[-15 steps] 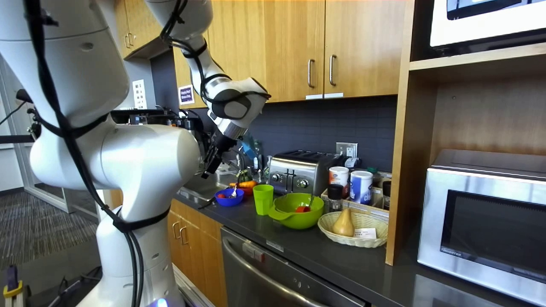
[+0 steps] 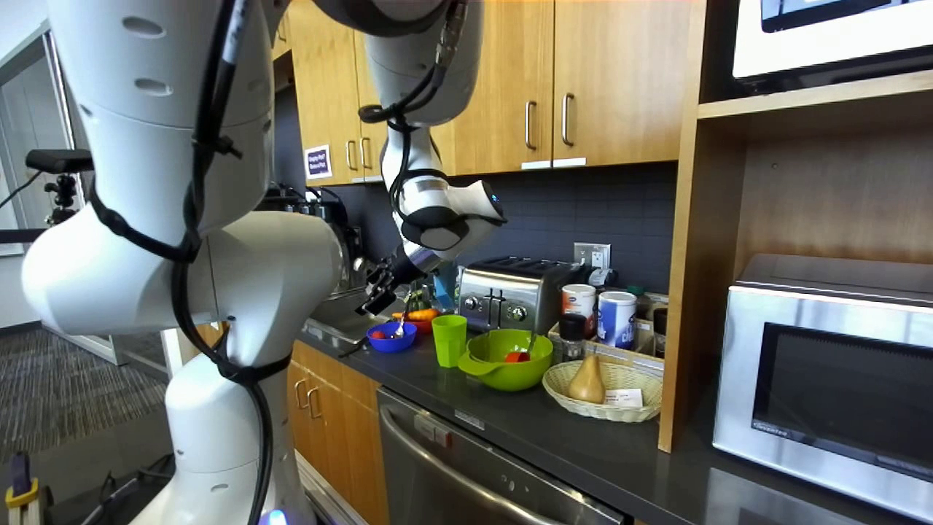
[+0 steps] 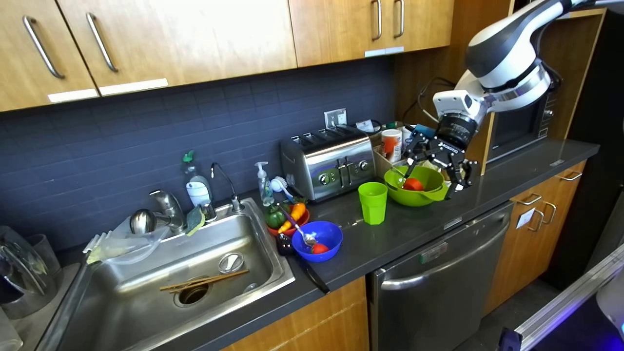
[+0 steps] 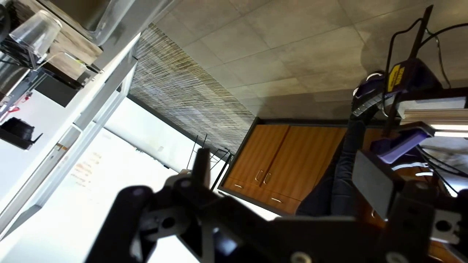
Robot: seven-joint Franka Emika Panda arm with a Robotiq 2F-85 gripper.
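Observation:
My gripper [image 3: 431, 174] is open, its two fingers spread wide with nothing between them. In exterior view 2 it appears in front of the green bowl [image 3: 407, 198], which holds a red item [image 3: 413, 184]. Seen from exterior view 1, the gripper [image 2: 376, 296] hangs above counter height, left of the toaster. A dark finger [image 4: 202, 168] and a grey pad [image 4: 370, 182] stand far apart in the wrist view, with floor and cabinets beyond. A green cup [image 3: 373, 203] and a blue bowl [image 3: 333, 237] with a spoon and red item stand on the counter.
A toaster [image 3: 327, 164] stands against the wall. Chopsticks [image 3: 204, 281] lie in the sink [image 3: 126, 286]. A red bowl [image 2: 421, 327] holds vegetables; a wicker basket [image 2: 573, 404] holds a pear-shaped item [image 2: 587, 381]. Bare counter [image 2: 560, 437] runs along the front.
In exterior view 1, the arm's wrist and gripper have shifted to the right, with the wrist lower and the gripper tilted more sideways. The counter objects look unmoved.

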